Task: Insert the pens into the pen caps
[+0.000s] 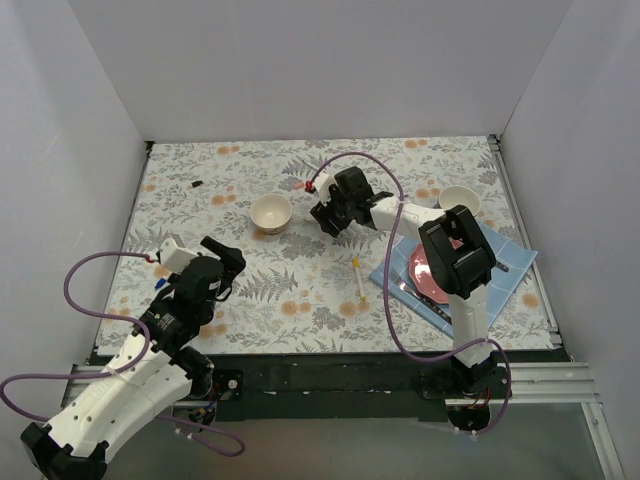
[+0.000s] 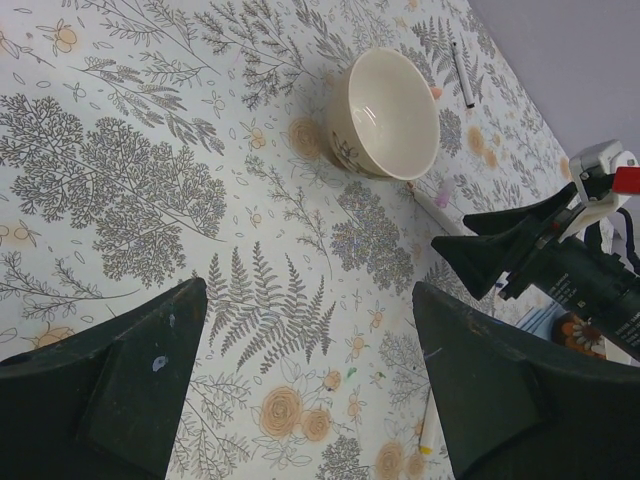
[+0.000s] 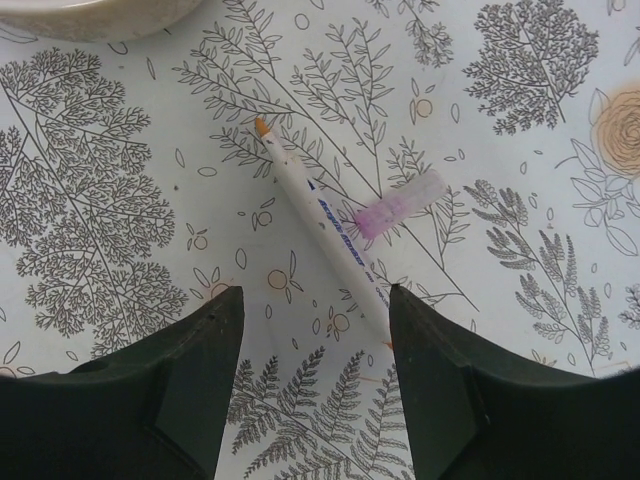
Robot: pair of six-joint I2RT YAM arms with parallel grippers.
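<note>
Both grippers are open and empty. My right gripper [image 1: 326,222] hangs over the middle of the table, right of the bowl. Below it, in the right wrist view, a white pen [image 3: 322,225] with an orange tip lies slantwise, its near end by the right-hand finger [image 3: 425,345]. A pinkish translucent cap [image 3: 402,203] lies beside the pen, at an angle to it. Nearer the front edge is a white pen with a yellow-orange end [image 1: 359,278]. Another thin pen [image 2: 463,75] lies beyond the bowl. My left gripper [image 1: 230,272] stays at the left side, above bare cloth.
A cream bowl [image 1: 271,213] stands left of the right gripper. At the right, a blue placemat [image 1: 520,255] carries a pink plate [image 1: 425,275] and cutlery, with a second bowl [image 1: 460,198] behind. A small dark piece [image 1: 197,183] lies at the back left.
</note>
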